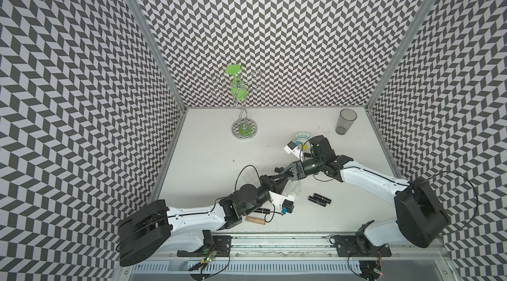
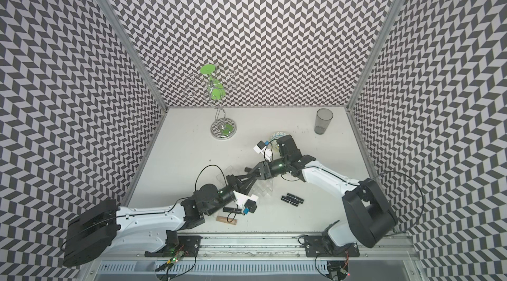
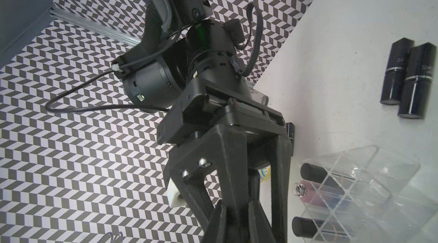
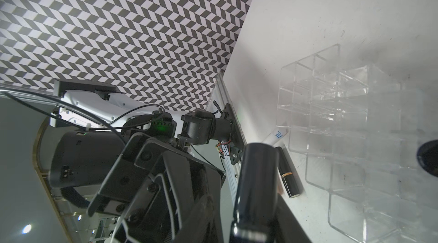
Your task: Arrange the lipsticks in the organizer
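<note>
The tips of my left gripper (image 1: pixel 285 176) and right gripper (image 1: pixel 293 170) meet above the clear organizer (image 4: pixel 337 119). A glossy black lipstick (image 4: pixel 255 188) stands out at the tips in the right wrist view; my left gripper is shut on it, though the grip itself is mostly hidden. My right gripper's fingers are open around the same spot. In the left wrist view the organizer holds a black-capped lipstick (image 3: pixel 314 172), a pink tube (image 3: pixel 314 192) and another black cap (image 3: pixel 305 227). Two black lipsticks (image 3: pixel 397 71) lie side by side on the table.
Near the front edge lie a black lipstick (image 1: pixel 261 210) and a tan stick (image 1: pixel 255 220). A grey glass (image 1: pixel 346 121), a round patterned dish (image 1: pixel 302 137) and a green-and-chrome stand (image 1: pixel 244 129) are farther back. The left table area is clear.
</note>
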